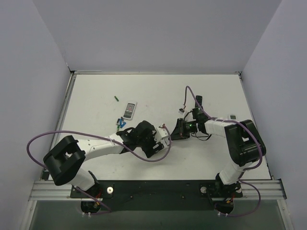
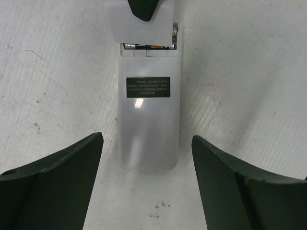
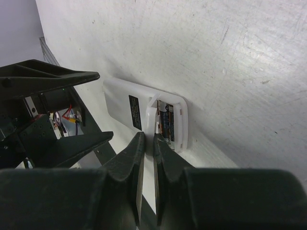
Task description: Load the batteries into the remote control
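Note:
The white remote control [image 2: 148, 124] lies face down, its label towards me and its battery compartment [image 3: 165, 122] showing batteries inside. My right gripper is shut on the white battery cover, which it holds tilted over the compartment; in the left wrist view the cover [image 2: 141, 24] hides much of the batteries [image 2: 151, 47]. At the remote's other end, my left gripper stands part open, a finger to each side of the remote's body and apart from it.
Towards the back left lies another remote [image 1: 129, 110], with several batteries [image 1: 120, 123] near it and a green one [image 1: 116, 98] farther back. A black remote [image 1: 198, 100] and a small white object [image 1: 232, 117] are at the right.

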